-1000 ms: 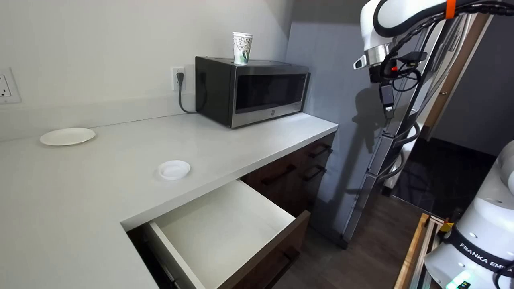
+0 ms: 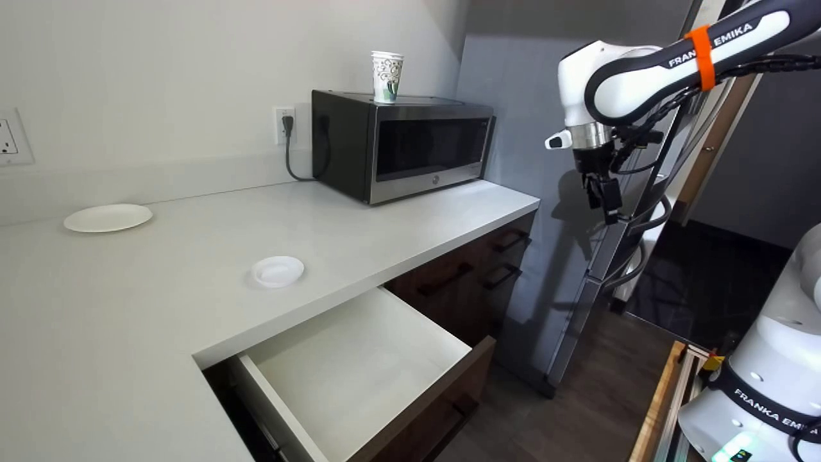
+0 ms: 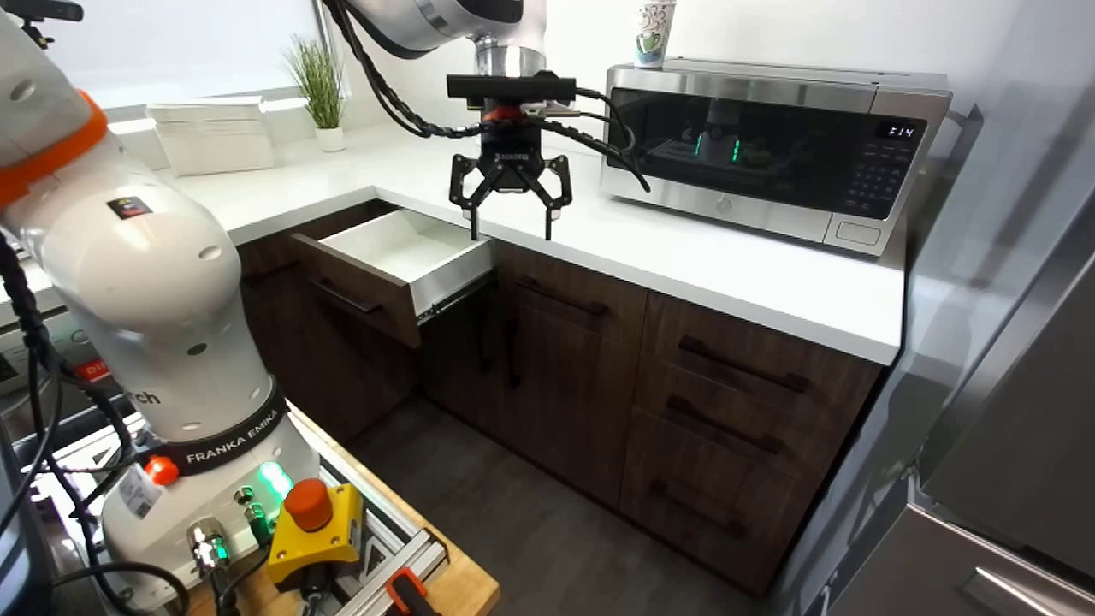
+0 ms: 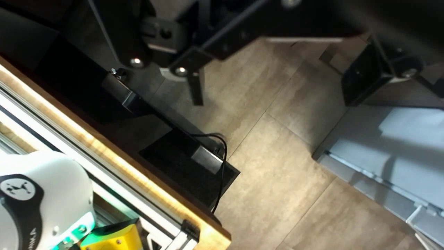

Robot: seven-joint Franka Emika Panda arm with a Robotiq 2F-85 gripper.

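Note:
My gripper (image 3: 511, 234) is open, its two fingers hanging down apart with nothing between them. Well to the right of the drawer, it hangs in front of the fridge in exterior view 1. Below it in the wrist view there is bare floor (image 4: 266, 166), with my base and its wood-edged stand at the lower left. An empty white-lined drawer (image 2: 362, 369) is pulled out under the counter. On the countertop (image 2: 177, 262) lie a small white dish (image 2: 278, 272) near the front edge and a flat white plate (image 2: 108, 218) farther back.
A microwave (image 2: 415, 146) with its door shut stands at the back right, stacked paper cups (image 2: 387, 77) on top. The grey fridge (image 2: 531, 177) borders the counter. A yellow box with a red button (image 3: 313, 529) sits by my base. Mid-counter is free.
My arm and gripper have moved down and slightly to the left in exterior view 1, and the wrist has turned. Drawer, dish, plate and cups have stayed put.

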